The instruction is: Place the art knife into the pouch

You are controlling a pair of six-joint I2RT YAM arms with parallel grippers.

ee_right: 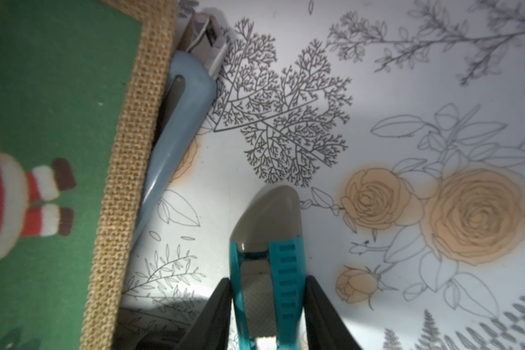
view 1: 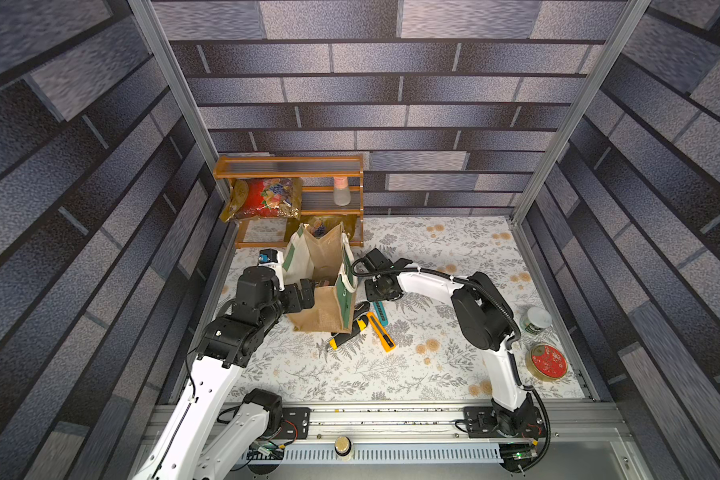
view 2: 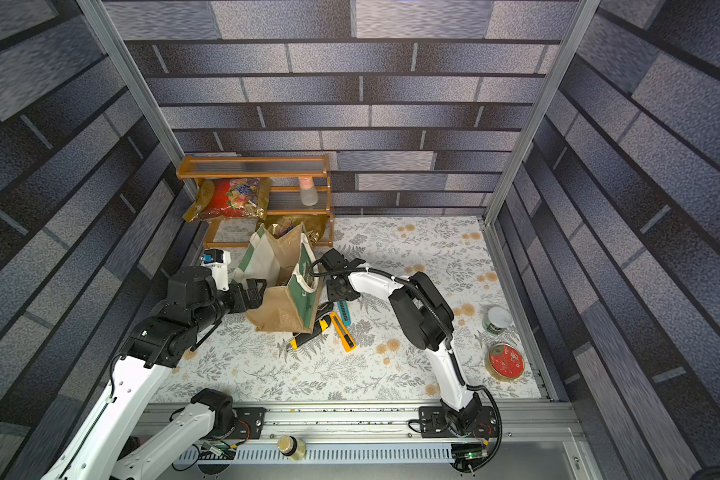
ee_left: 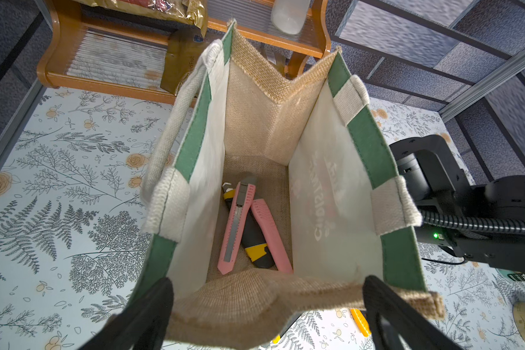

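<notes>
The open pouch (view 1: pixel 344 296) stands mid-left; the left wrist view shows pink knives (ee_left: pixel 233 233) and a black-yellow one (ee_left: pixel 253 248) inside. My left gripper is open at the pouch's near rim, dark fingers either side, blurred. My right gripper is low at the pouch's right, its fingers on either side of a teal art knife (ee_right: pixel 288 262), seemingly touching it. An orange knife (view 1: pixel 381 332) and a black-yellow one (view 1: pixel 348 329) lie on the table before them.
A wooden shelf (view 1: pixel 288 164) with bags and a bottle stands behind the pouch. A jar (view 1: pixel 536 320) and red-lidded tin (view 1: pixel 547 361) are at the right. The table's back right is clear. A grey-blue tool (ee_right: pixel 180 128) lies along the pouch's side.
</notes>
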